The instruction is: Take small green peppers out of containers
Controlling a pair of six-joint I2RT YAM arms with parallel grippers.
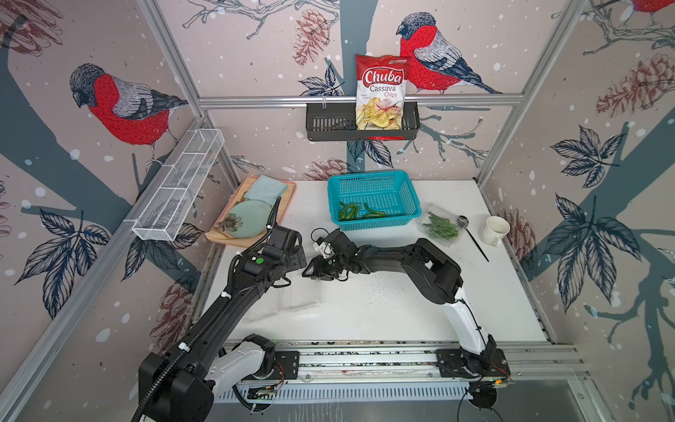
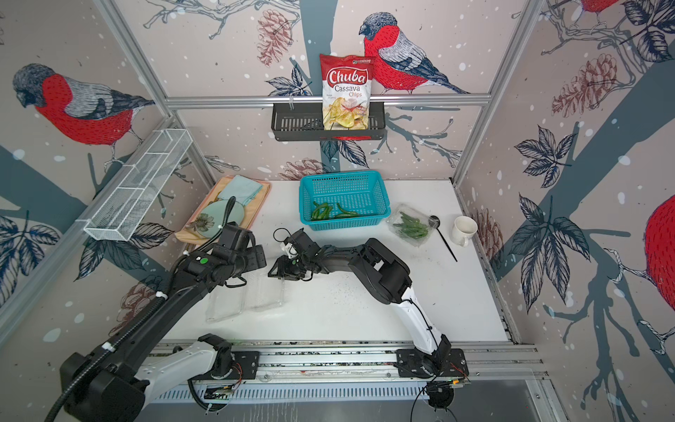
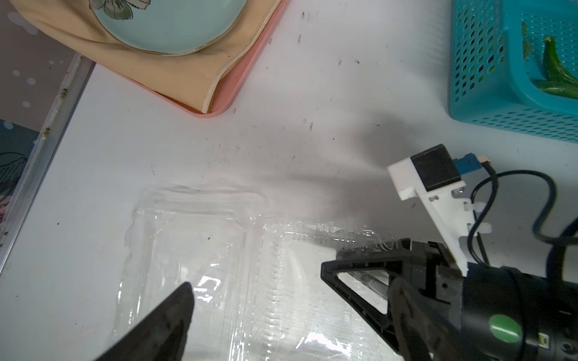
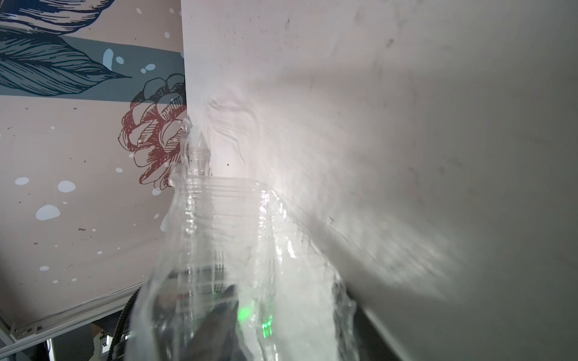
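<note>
A clear plastic clamshell (image 3: 186, 258) lies open at the front left of the table. My right gripper (image 1: 310, 270) is shut on its right-hand edge; the plastic fills the lower right wrist view. My left gripper hangs open above the clamshell, nothing held. Small green peppers (image 1: 349, 211) lie in the turquoise basket (image 1: 393, 181) at the back centre. A second clear container (image 1: 451, 233) at the right holds green pods (image 1: 441, 223), probably peppers, though too small to tell.
A board (image 1: 218, 233) with plate and cloths stands at the back left. A black ladle (image 1: 476, 244) and a white mug (image 1: 495, 232) are at the right. The table's front right is clear.
</note>
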